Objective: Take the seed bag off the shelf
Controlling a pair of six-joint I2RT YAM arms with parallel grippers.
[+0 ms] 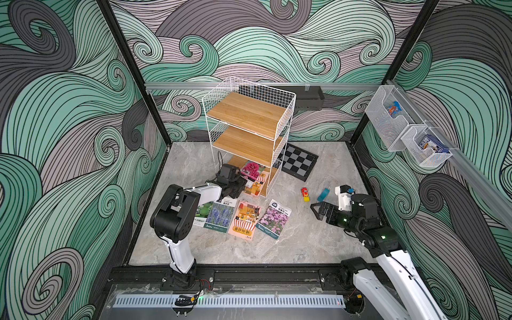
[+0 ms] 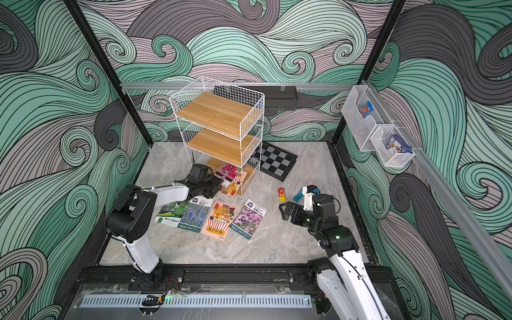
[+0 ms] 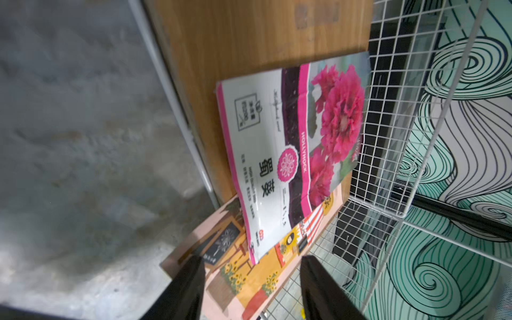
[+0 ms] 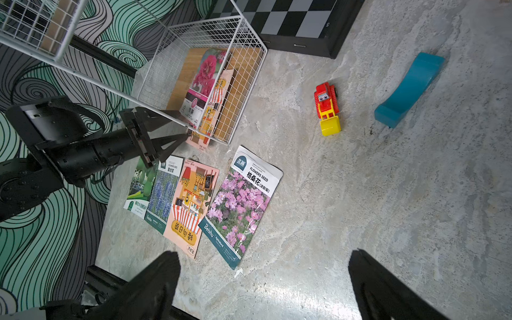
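On the bottom shelf (image 4: 248,64) lie two seed bags. The pink hollyhock bag (image 3: 290,154) rests partly over an orange bag (image 3: 234,277), whose near end juts past the shelf's front edge. My left gripper stands open at that end, its fingers (image 3: 184,285) apart on either side of it in the left wrist view; whether they touch it I cannot tell. From the right wrist view, the left gripper's fingertips are close to the orange bag. My right gripper (image 1: 315,210) is open and empty over the right side of the table.
Several seed bags lie on the table before the rack, including a purple-flower bag (image 4: 240,208) and an orange one (image 4: 192,205). A toy car (image 4: 327,108), a teal object (image 4: 409,90) and a checkerboard (image 4: 298,24) lie right of the rack. White wire sides enclose the shelf.
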